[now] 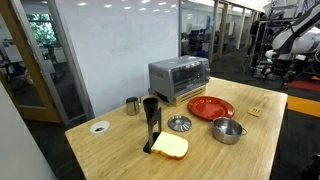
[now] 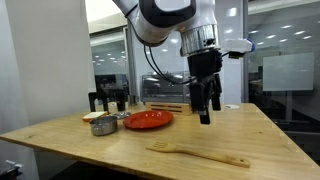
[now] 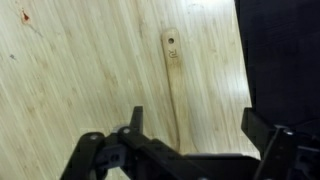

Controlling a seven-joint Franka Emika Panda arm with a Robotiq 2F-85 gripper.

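A light wooden utensil (image 2: 198, 153) lies flat on the table near the front edge in exterior view 2. In the wrist view its narrow handle (image 3: 173, 62), with a hole at the end, runs down between my fingers, and its other end is hidden by the gripper. My gripper stands open above the table, nothing held, its dark fingers (image 3: 137, 119) on either side of the handle. From exterior view 2 the gripper (image 2: 202, 105) hangs clear above the utensil, pointing down.
A red plate (image 1: 211, 107), a metal pot (image 1: 228, 131), a toaster oven (image 1: 180, 77), a slice of bread (image 1: 170, 146) and a black cup (image 1: 151, 105) occupy the rest of the table. Around the utensil the wood is bare. A dark area (image 3: 280, 55) borders the table.
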